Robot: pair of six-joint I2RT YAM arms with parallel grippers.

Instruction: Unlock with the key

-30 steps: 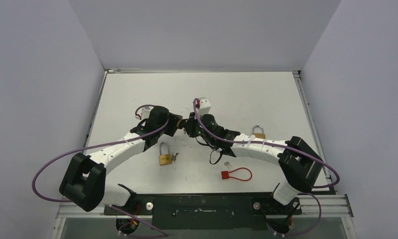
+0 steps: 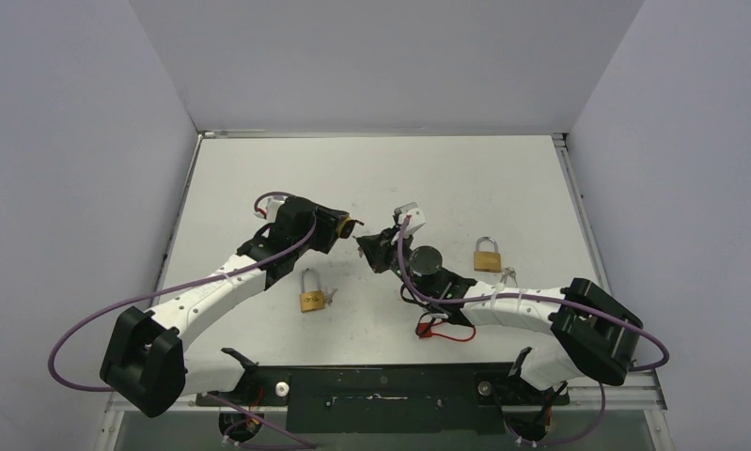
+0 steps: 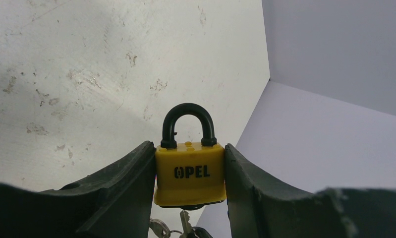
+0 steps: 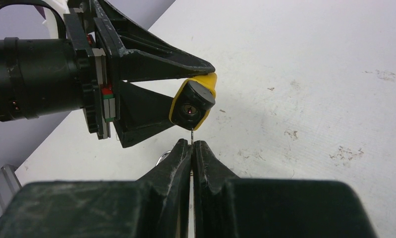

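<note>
A yellow padlock (image 3: 190, 173) lettered OPEL, with a black shackle (image 3: 187, 108), is clamped between the fingers of my left gripper (image 2: 338, 225). Its dark underside with the keyhole (image 4: 188, 110) faces my right gripper. That gripper is shut on a thin key (image 4: 192, 135), whose tip points towards the padlock from just below the keyhole. In the left wrist view the key (image 3: 185, 218) appears under the padlock, seemingly apart from it. A ring with other metal keys (image 3: 158, 228) hangs beside it.
One brass padlock (image 2: 312, 301) with keys lies below my left arm, another (image 2: 487, 261) at the right. A red padlock (image 2: 424, 330) with a looped cable lies near the front edge, partly under the right arm. The back of the table is clear.
A second ago the right gripper was up against the padlock. It has drawn back to the right, leaving a small gap. The left arm has barely shifted.
</note>
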